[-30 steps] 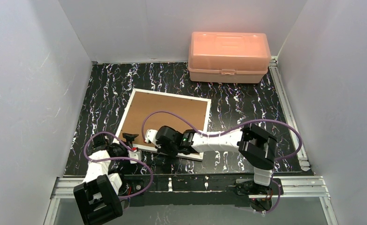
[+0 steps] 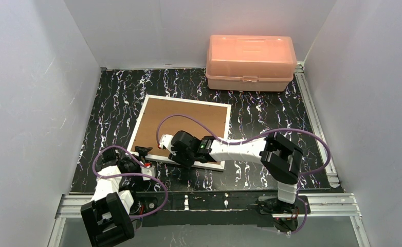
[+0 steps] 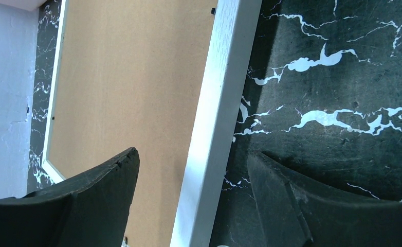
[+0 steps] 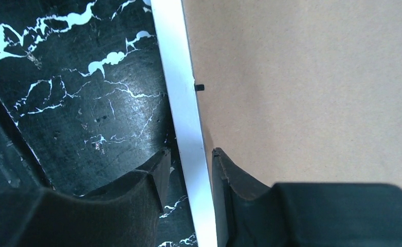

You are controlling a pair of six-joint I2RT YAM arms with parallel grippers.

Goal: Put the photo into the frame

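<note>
A white-rimmed frame (image 2: 185, 101) with a brown board (image 2: 194, 110) lies on the marble surface, tilted slightly. My left gripper is open at the frame's near-left, its fingers either side of the white rim (image 3: 214, 87). My right gripper is part open over the near edge, one finger on each side of the rim (image 4: 181, 98), above or around it; I cannot tell whether they touch. A small dark tab (image 4: 199, 87) sits at the rim's inner edge. I see no photo.
A closed pink plastic box (image 2: 250, 56) stands at the back right. Grey walls bound the back and sides. The marble surface is clear right of the frame and along its left.
The right arm moved slightly toward the back. The frame's near edge appears shifted a little from a second ago. The left arm is still.
</note>
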